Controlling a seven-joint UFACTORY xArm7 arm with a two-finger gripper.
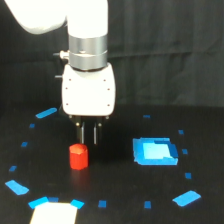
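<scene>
A small red many-sided block (pixel 78 156) sits on the dark tabletop, left of centre in the camera view. Above it and slightly to its right hangs my gripper (pixel 89 132), pointing down. A narrow gap shows between the two dark fingers, and I see nothing held there. The block appears clear of the fingertips.
To the right lies a blue-framed square (pixel 155 151) with a pale middle. Blue tape pieces (pixel 186 198) and small blue marks dot the dark surface. A pale block (pixel 54 213) is cut off by the bottom edge. Bare table separates red block and square.
</scene>
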